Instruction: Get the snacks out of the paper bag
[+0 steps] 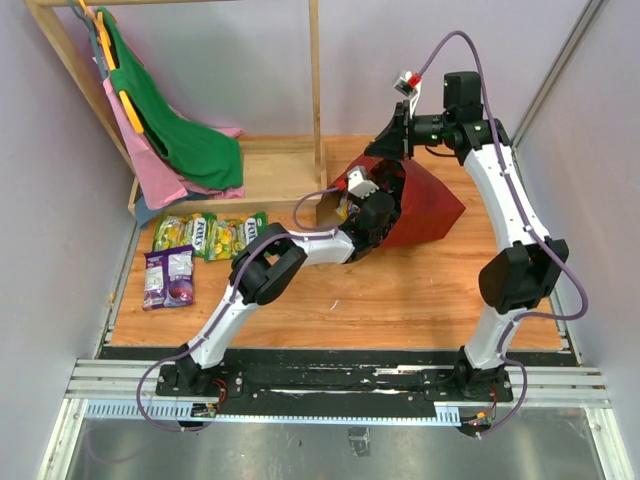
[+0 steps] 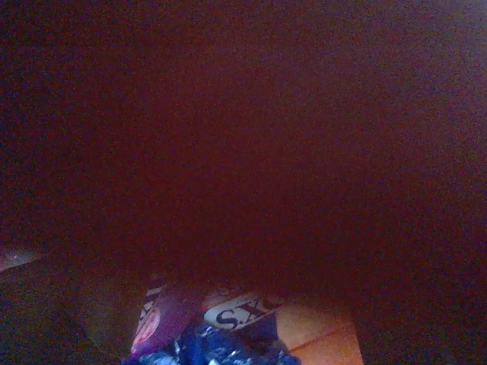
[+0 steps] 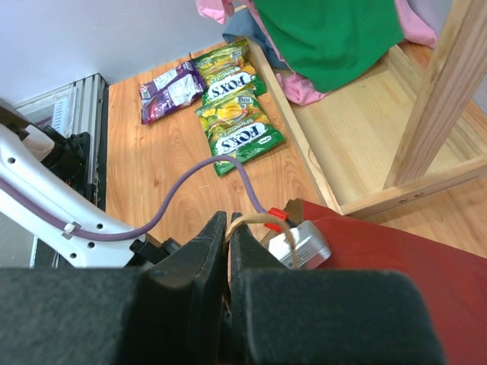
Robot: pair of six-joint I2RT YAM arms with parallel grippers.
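The red paper bag lies tilted on the table. My left gripper is at its mouth, reaching inside; the left wrist view shows dark red interior with a purple packet and blue crinkled wrapping. Its fingers are hard to make out. Above the bag, my right gripper is shut on the thin tan rope handle. Out on the table at left lie green Fox's packets and one purple packet.
A wooden rack with green and pink clothes stands at the back left. Bare table lies in front of the bag and left arm.
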